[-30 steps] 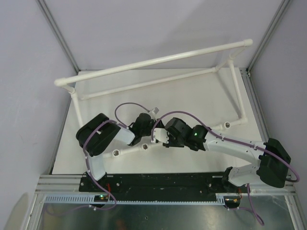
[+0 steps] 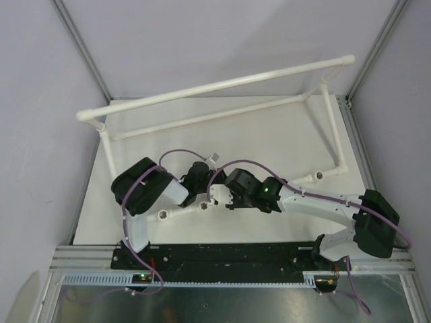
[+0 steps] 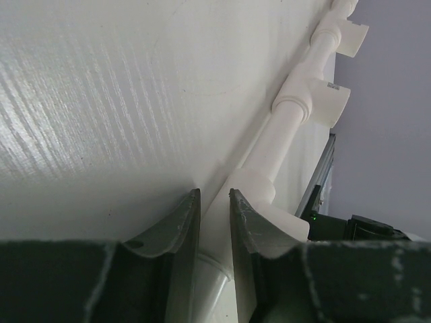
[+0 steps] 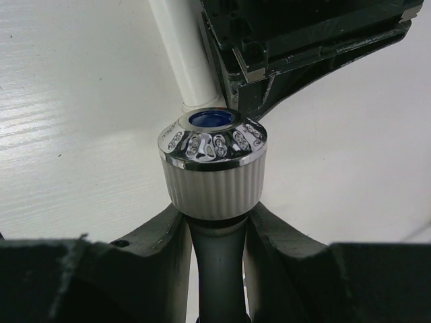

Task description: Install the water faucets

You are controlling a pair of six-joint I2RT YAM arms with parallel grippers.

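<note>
My left gripper is closed on the white pipe fitting (image 3: 245,192) of the front pipe run (image 2: 177,211); more tee fittings (image 3: 320,101) line the pipe beyond. My right gripper grips a faucet with a ribbed collar, a chrome cap (image 4: 212,156) and a blue centre, its dark body running down between the fingers. Behind the cap, in the right wrist view, are a white pipe (image 4: 182,54) and black gripper housing. In the top view both grippers meet near the middle of the front run, partly hidden by the arms.
A white pipe frame (image 2: 215,83) spans the back and sides of the white board (image 2: 256,134). Open tee sockets (image 2: 318,175) sit at the right and left of the front run. Purple cables arch over both arms.
My right arm has shifted slightly left in the top view. The left arm has moved very little, its cable loop settling a bit.
</note>
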